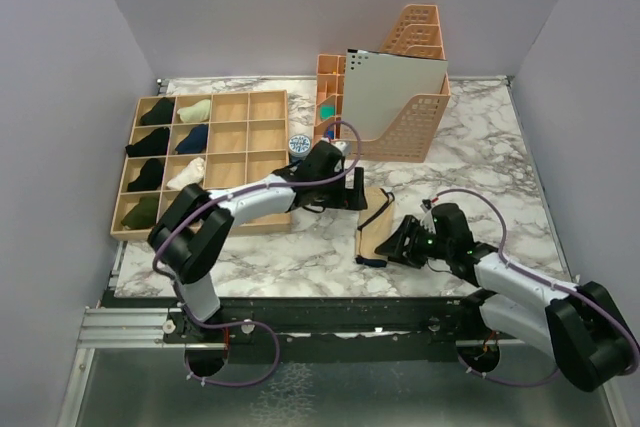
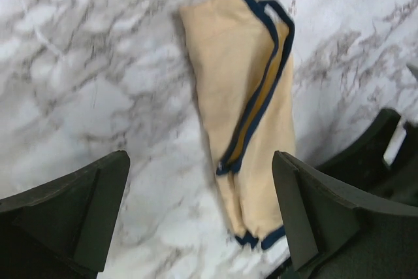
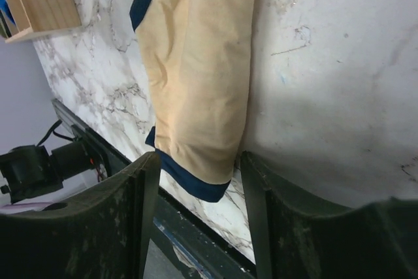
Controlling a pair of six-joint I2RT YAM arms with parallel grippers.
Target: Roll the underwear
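Observation:
The beige underwear [image 1: 375,217] with navy bands lies folded into a long narrow strip on the marble table. My left gripper [image 1: 350,187] hangs open over its back end; in the left wrist view the whole strip shows below and between the fingers. My right gripper [image 1: 400,244] is at the front end of the strip; in the right wrist view its fingers [image 3: 137,213] are part open at the beige fabric [image 3: 196,109] and navy waistband [image 3: 199,184], low on the table.
A wooden organizer [image 1: 230,137] with rolled garments stands at the left. A peach file holder [image 1: 420,127] with boards and a round tin [image 1: 299,145] are at the back. The table is clear at the right and front left.

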